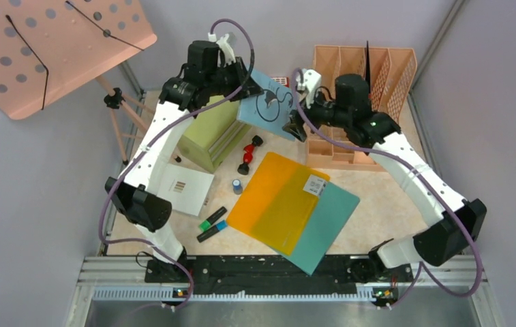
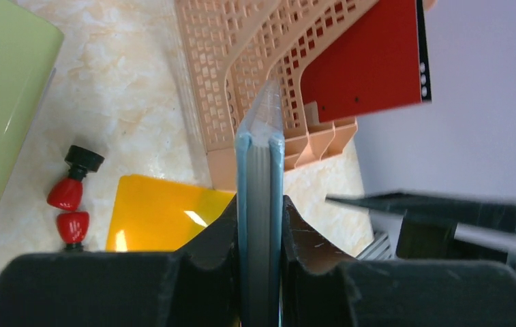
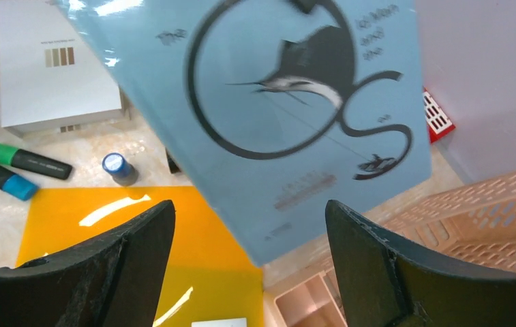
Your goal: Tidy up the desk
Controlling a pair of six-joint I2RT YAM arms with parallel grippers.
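Observation:
A light blue book (image 1: 265,109) with a dark looped drawing hangs from my left gripper (image 1: 245,85), which is shut on its edge; in the left wrist view the book (image 2: 260,204) stands edge-on between the fingers. My right gripper (image 1: 294,129) is open beside the book's lower right side; in the right wrist view the book (image 3: 262,116) is beyond the spread fingers. A pink slotted organizer (image 1: 330,153) stands at the back right with a red item (image 2: 364,68) in it. Yellow (image 1: 268,204) and teal folders (image 1: 330,225) lie at the front.
Two markers (image 1: 212,231), a small blue-capped bottle (image 1: 237,186), a white flat box (image 1: 185,191), a red-black object (image 1: 248,155), a green box (image 1: 200,143) and a red calculator (image 3: 439,116) lie around. A pink board (image 1: 50,54) on a tripod stands left. The right front desk is fairly clear.

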